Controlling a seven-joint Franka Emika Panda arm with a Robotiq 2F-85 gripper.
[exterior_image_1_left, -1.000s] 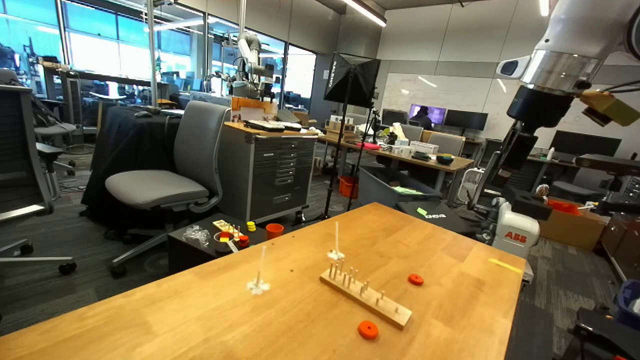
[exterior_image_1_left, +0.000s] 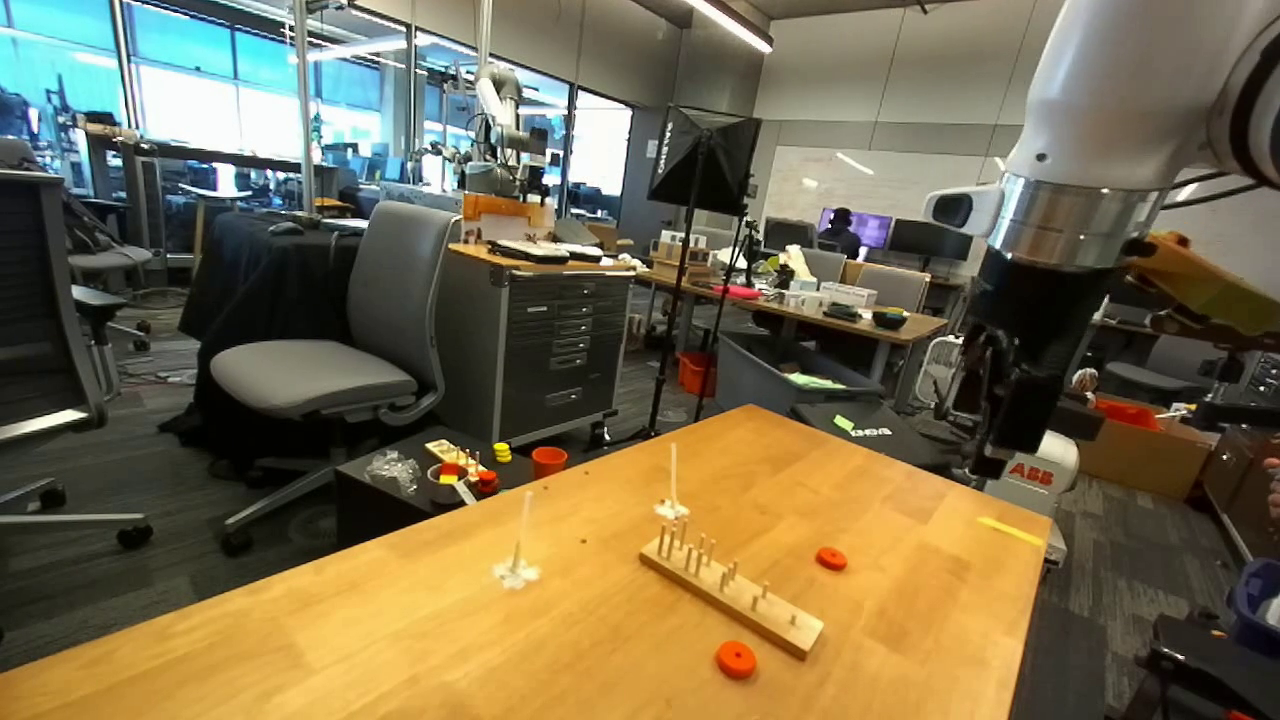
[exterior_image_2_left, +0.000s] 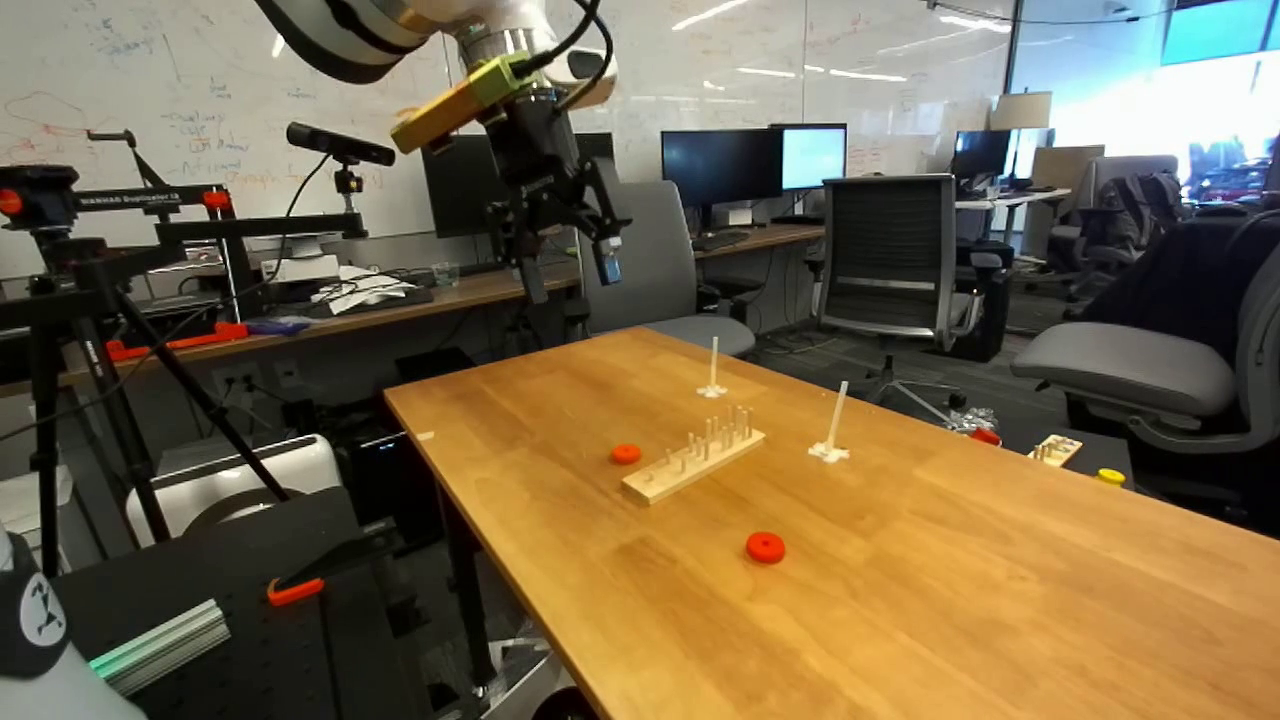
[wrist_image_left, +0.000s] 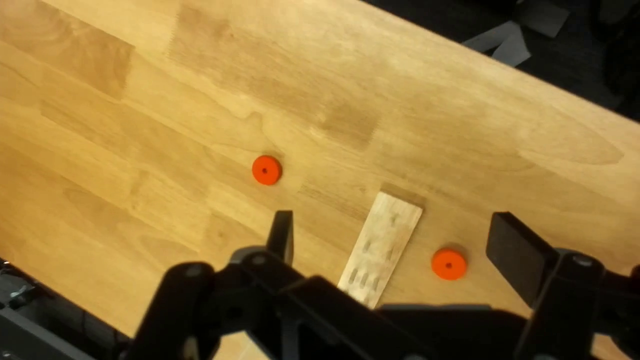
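Note:
Above the table hangs my gripper, its fingers wide apart with nothing between the fingers. Below it lies a pale wooden peg board (exterior_image_1_left: 732, 592) with several upright pegs; in the wrist view one end of this board (wrist_image_left: 384, 246) shows and the gripper body covers the rest. Two red discs, each with a small centre hole, rest flat on the table on opposite sides of the board. In the wrist view one red disc (wrist_image_left: 448, 264) is near the right finger, and the other red disc (wrist_image_left: 266, 170) is up and to the left.
Two thin upright white rods, a first rod (exterior_image_2_left: 714, 362) and a second rod (exterior_image_2_left: 836, 418), stand on the wooden table (exterior_image_2_left: 960, 576) beyond the board. Wide stretches of tabletop are bare. A low side table with cups and another peg board (exterior_image_1_left: 450, 454) stands off the table's edge.
In exterior view 1 my arm and gripper have moved left and come lower, and the gripper's tilt has changed. The board, discs and rods have stayed in place.

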